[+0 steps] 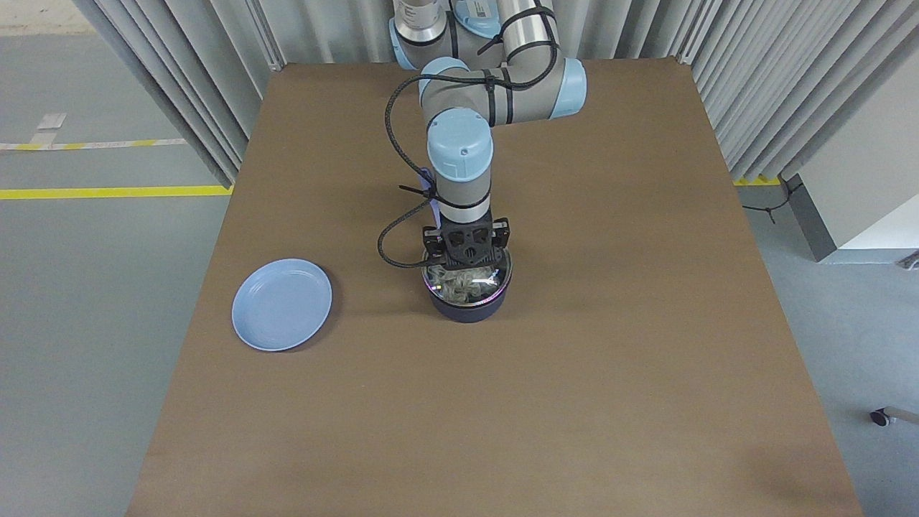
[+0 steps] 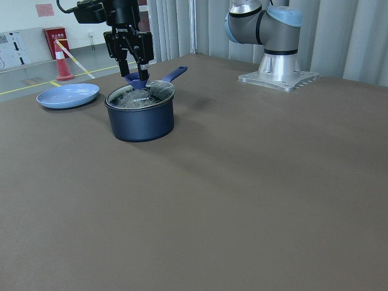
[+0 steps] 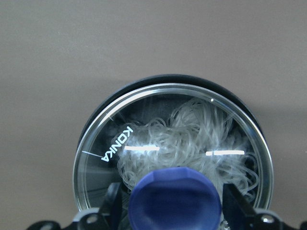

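A dark blue pot (image 2: 139,126) holds translucent noodles under a glass lid (image 3: 120,172), which rests on its rim. My gripper (image 2: 134,73) is over the lid, its fingers either side of the blue knob (image 3: 174,201). In the wrist view the fingers show gaps at the knob, so they appear open. In the front view the arm hides the back of the pot and most of its handle.
A light blue plate (image 1: 281,303) lies left of the pot in the front view. The table (image 1: 603,362) is clear in front and to the right.
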